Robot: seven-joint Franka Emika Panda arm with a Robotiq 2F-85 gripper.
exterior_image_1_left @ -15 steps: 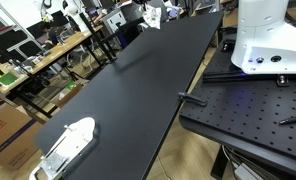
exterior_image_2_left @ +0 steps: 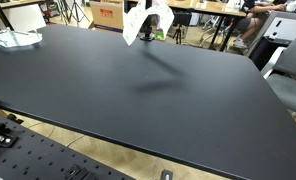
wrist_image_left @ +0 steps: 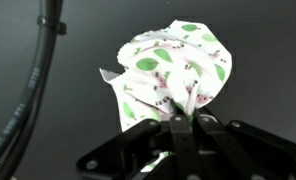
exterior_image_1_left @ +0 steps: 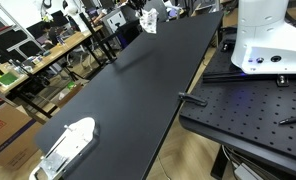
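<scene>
A thin, crumpled piece of white cloth or wrapping (wrist_image_left: 168, 75), printed with green leaves and small pink figures, is pinched by my gripper. The fingers are shut on its gathered middle, and the rest spreads out in front of them. In exterior view 1 the white piece (exterior_image_1_left: 148, 21) hangs above the far part of the dark table. Exterior view 2 shows the same piece (exterior_image_2_left: 148, 18) at the top edge, held above the tabletop; the gripper is cut off there.
A white tray or basket (exterior_image_1_left: 60, 160) stands at one end of the dark table (exterior_image_1_left: 128, 110). Between it and the hanging piece the tabletop is bare. A dark cable (wrist_image_left: 33, 90) runs along the left of the wrist view.
In exterior view 1 the white piece has shifted slightly down and left with my gripper. The tray has stayed in place.
</scene>
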